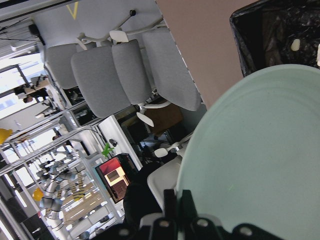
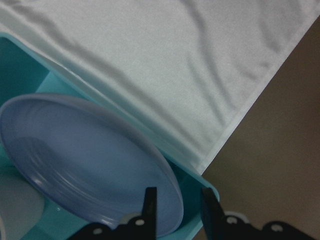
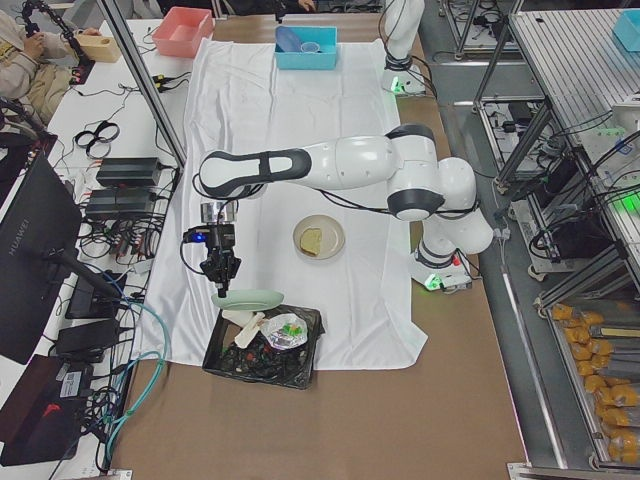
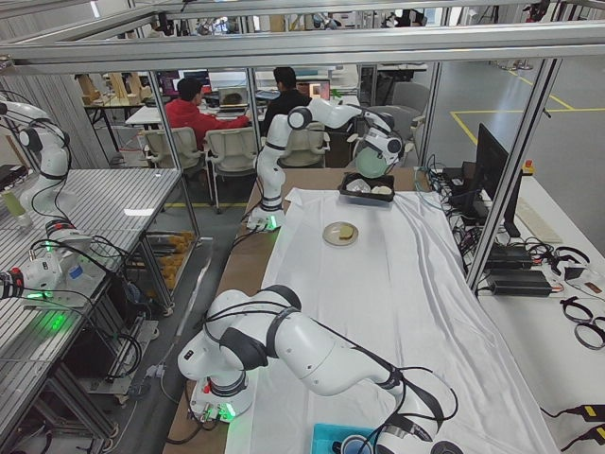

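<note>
My left gripper (image 3: pixel 220 278) is shut on the rim of a pale green plate (image 3: pixel 250 298), held tilted over a black bag-lined bin (image 3: pixel 255 365) holding white scraps and crumpled foil; the plate fills much of the left wrist view (image 1: pixel 255 150). A beige plate (image 3: pixel 318 225) with a yellow piece (image 3: pixel 311 241) lies on the white cloth. In the right wrist view my right gripper stands open at the wall of a teal tub (image 2: pixel 75 80), beside a blue plate (image 2: pixel 90 155) inside it, near a cup (image 2: pixel 17 205).
White cloth (image 3: pixel 290 120) covers the table's middle, largely clear. A pink bin (image 3: pixel 182 35), cables and a monitor (image 3: pixel 35 260) stand along the left side. Brown table (image 3: pixel 300 430) is bare at the near end.
</note>
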